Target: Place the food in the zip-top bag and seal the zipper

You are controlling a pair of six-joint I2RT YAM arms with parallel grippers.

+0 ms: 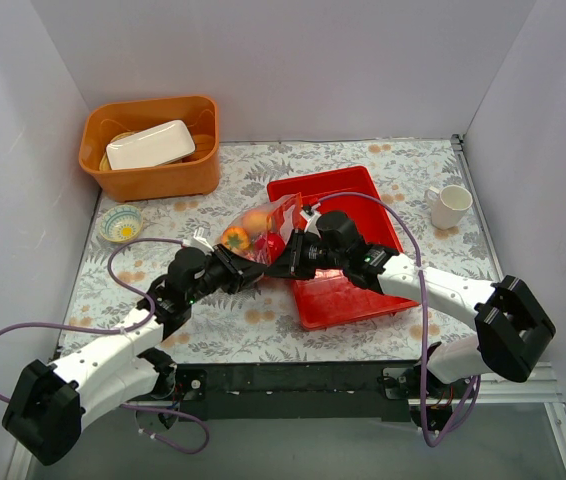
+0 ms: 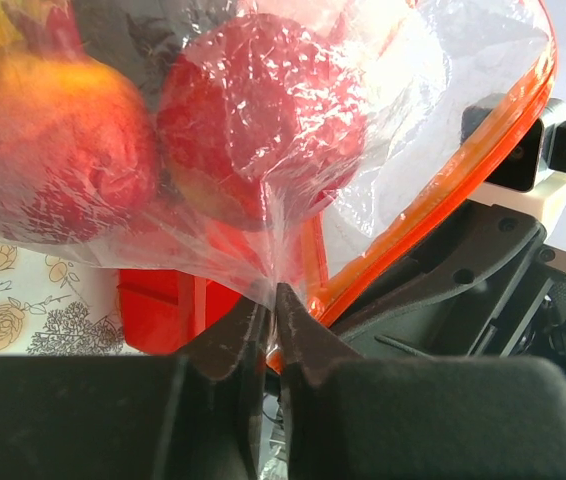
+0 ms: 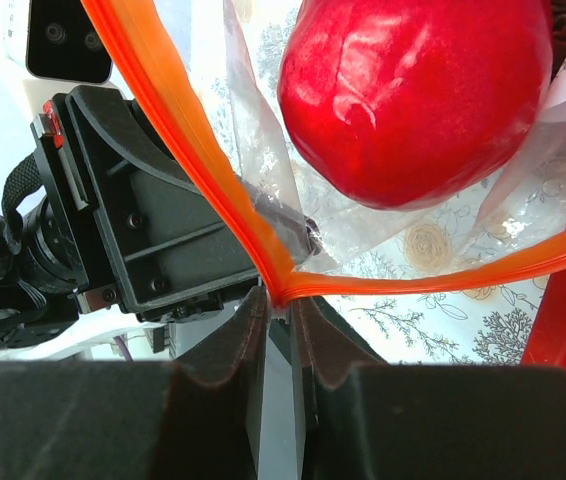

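A clear bag with orange zipper holds fruit: a yellow-red fruit, another red one and, in the right wrist view, a glossy red one (image 3: 413, 90). In the top view it lies at the red tray's left edge, between my grippers. My left gripper pinches the bag's plastic beside the zipper; its fingertips are close together. My right gripper has its fingertips close together on the orange zipper strip, where it bends at the bag's mouth.
The red tray (image 1: 343, 305) lies under the right arm. An orange bin (image 1: 148, 175) with a white container (image 1: 151, 145) stands back left, a bowl (image 1: 121, 222) below it, a white mug (image 1: 450, 205) at the right.
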